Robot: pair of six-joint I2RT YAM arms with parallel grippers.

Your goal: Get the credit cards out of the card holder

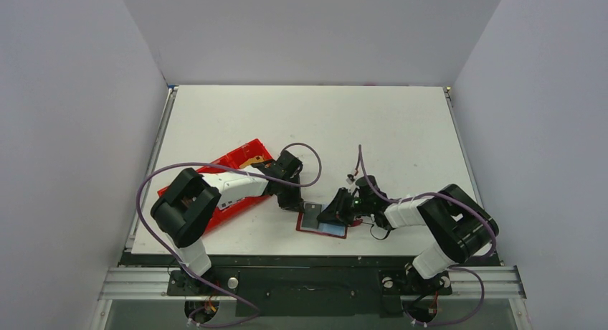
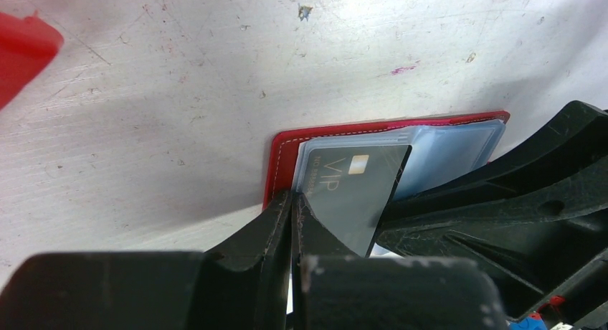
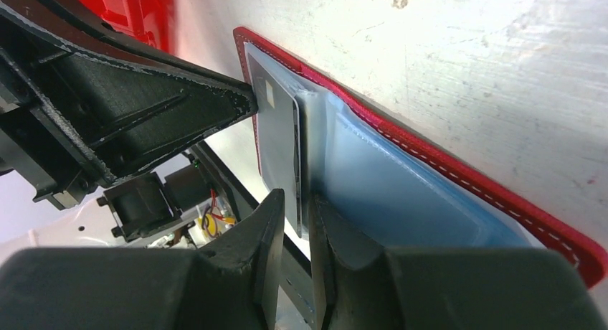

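Note:
The open red card holder [image 1: 333, 234] with clear plastic sleeves lies near the table's front edge. A dark grey VIP card [image 2: 344, 190] lies in a sleeve at the holder's left end, its right edge showing past the plastic. My left gripper is shut, tips at the holder's left border; nothing shows between them. From the right comes my right gripper [image 1: 320, 219], also shut. In the right wrist view its tips meet at the right edge of the grey card [image 3: 276, 133]; whether they pinch the card or sleeve is unclear. The right gripper partly covers the holder from above.
A red compartmented tray [image 1: 244, 154] stands to the left, partly under the left arm. Purple cables [image 1: 161, 172] loop over both arms. The back and right of the white table [image 1: 373, 122] are clear.

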